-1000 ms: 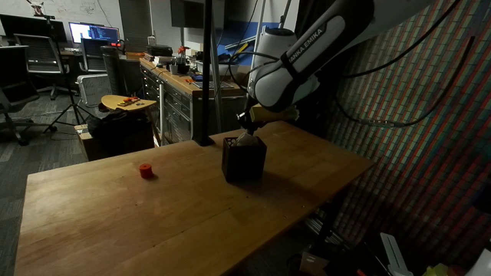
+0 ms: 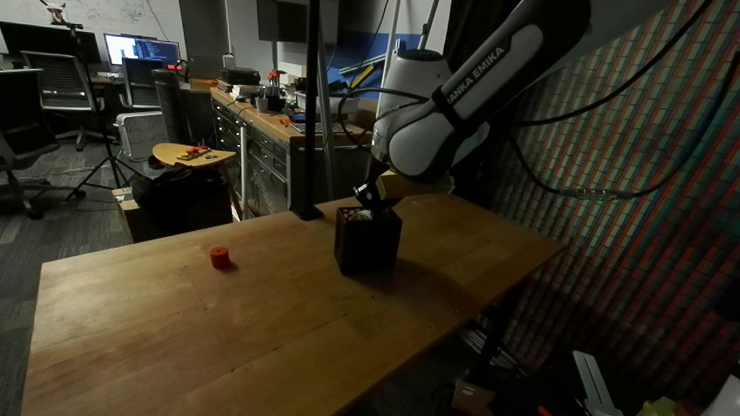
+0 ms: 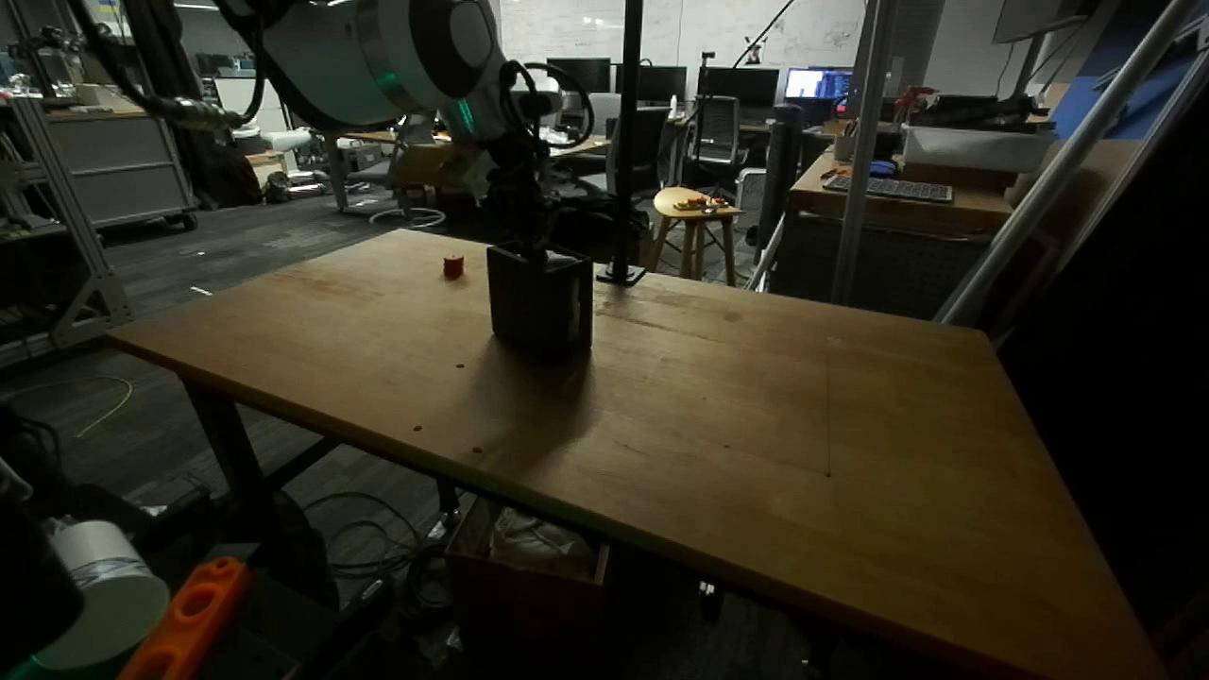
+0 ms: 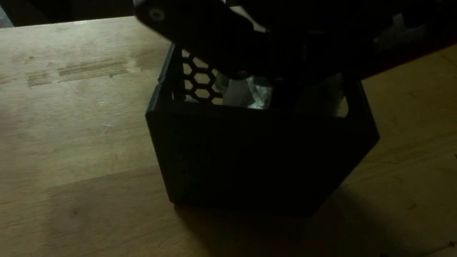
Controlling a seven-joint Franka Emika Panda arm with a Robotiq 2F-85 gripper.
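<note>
A black box [image 2: 367,242] with an open top and honeycomb holes in its side stands upright on the wooden table. My gripper [image 2: 374,205] points down into its mouth, the fingertips below the rim and dark in the wrist view. A pale, shiny, crinkled thing, like clear plastic wrapping [image 4: 259,93], shows inside the box at the fingers. My gripper appears shut on it, though the contact itself is lost in shadow. The box's near wall hides the lower part of this wrapped thing. A small red cylinder [image 2: 219,257] stands apart on the table, left of the box.
A black upright post [image 2: 305,166] rises at the table's back edge, close to the box. Most of the wooden table [image 3: 725,385] is bare. The box's rim [image 4: 257,110] surrounds the fingers closely.
My gripper has come down toward the box, and the pale wrapped thing has sunk with it from above the rim to mostly inside. The box and red cylinder have stayed put.
</note>
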